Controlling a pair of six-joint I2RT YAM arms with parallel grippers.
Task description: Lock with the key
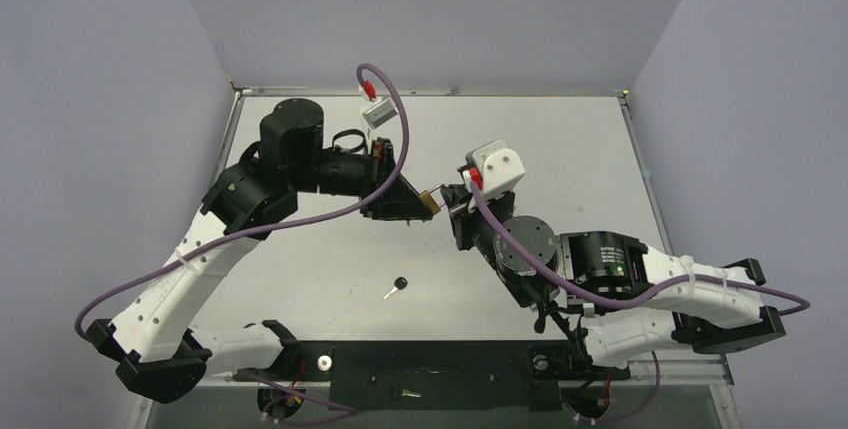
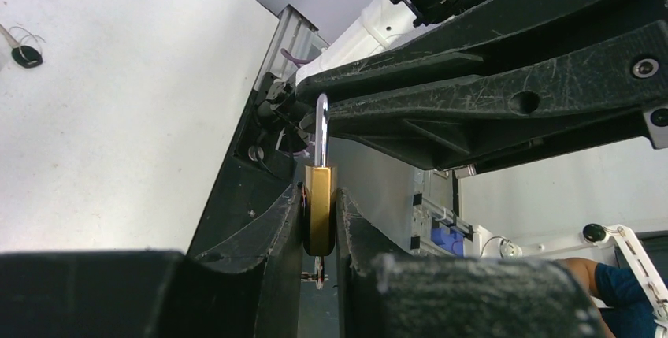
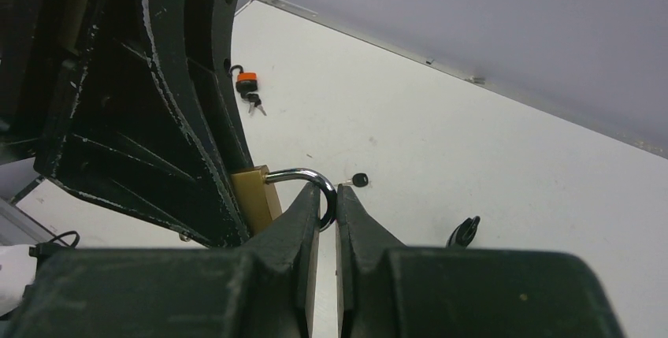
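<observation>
A brass padlock [image 1: 430, 202] is held in the air between my two arms. My left gripper is shut on its brass body. The steel shackle [image 3: 303, 174] points toward my right gripper, which is shut on the curved end of it. Whether the shackle's free leg sits in the body is hidden. Below the body, between the left fingers, a small metal piece [image 2: 317, 276] shows; I cannot tell if it is a key. One black-headed key [image 1: 400, 283] lies on the white table in front of the arms.
An orange and black padlock [image 3: 247, 82] with keys lies on the white table [image 3: 410, 117], beyond the left gripper. Another black-headed key [image 3: 360, 180] and a dark object [image 3: 463, 232] rest there too. A small key [image 1: 410, 393] is on the dark front panel.
</observation>
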